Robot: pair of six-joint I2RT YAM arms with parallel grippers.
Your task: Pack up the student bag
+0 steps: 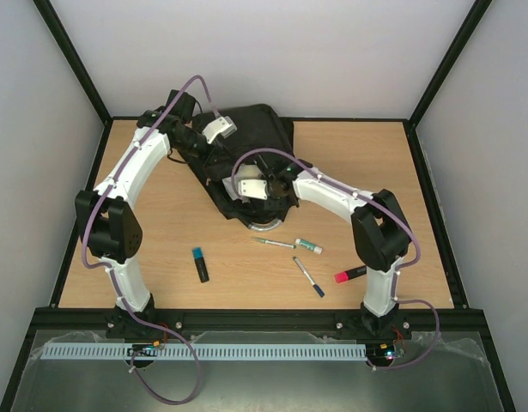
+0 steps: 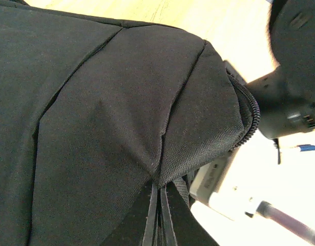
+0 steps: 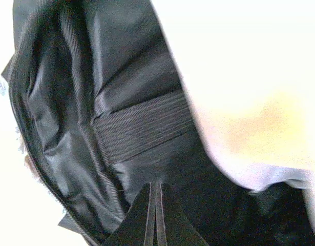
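Note:
The black bag (image 1: 246,129) lies open at the back of the table, its flap raised. My left gripper is shut on the flap's black fabric (image 2: 116,102), pinching a fold at its fingertips. My right gripper is over the bag's mouth, its fingers together with nothing between them. The bag's zippered rim (image 3: 30,141) runs to the left of those fingers, outside them. A pale, blurred, overexposed shape fills the upper right of the right wrist view. Some white material (image 1: 239,187) shows inside the opening in the top view.
In front of the bag lie a green pen (image 1: 274,242), a glue stick (image 1: 308,245) and a blue-capped pen (image 1: 309,277). A blue-capped marker (image 1: 201,266) is to the left, a pink-capped marker (image 1: 350,274) by the right arm. The table's back right corner is bare.

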